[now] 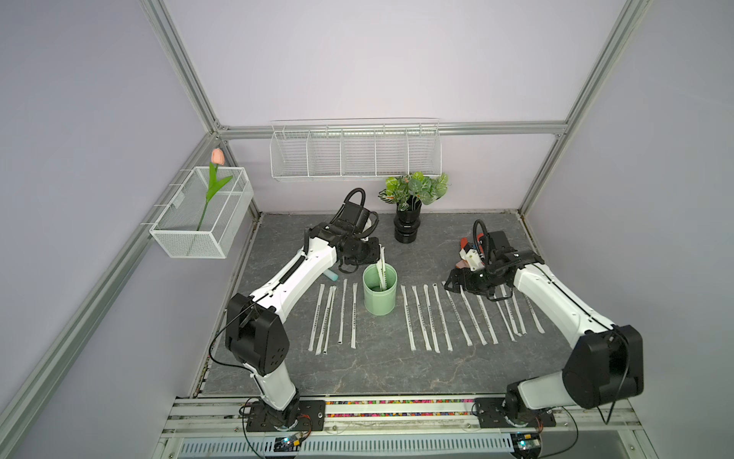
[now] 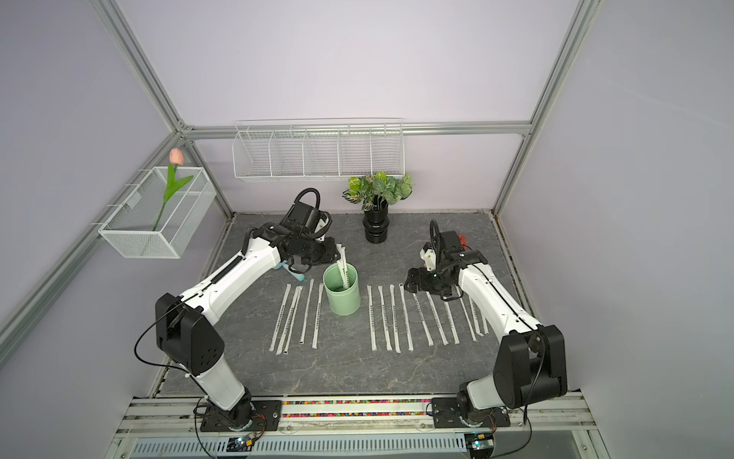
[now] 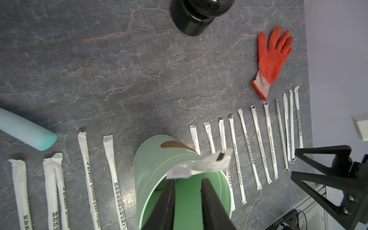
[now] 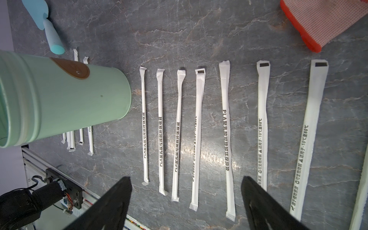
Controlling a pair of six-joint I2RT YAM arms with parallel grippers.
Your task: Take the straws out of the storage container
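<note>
A green cylindrical container (image 1: 380,302) stands mid-table with a few paper-wrapped straws (image 2: 343,264) upright in it. My left gripper (image 1: 371,252) hangs at its top, beside those straws; in the left wrist view their tips (image 3: 210,163) sit just beyond the blurred fingers, which are open. My right gripper is open above the row of wrapped straws (image 4: 226,145) lying right of the container, holding nothing. Several more straws (image 1: 321,313) lie to the container's left.
A black pot with plant (image 1: 406,225) stands at the back. An orange glove (image 3: 272,61) lies at back right, a light-blue tool (image 3: 26,128) left of the container. Wire baskets hang on the walls. The table's back middle is occupied by the black plant pot.
</note>
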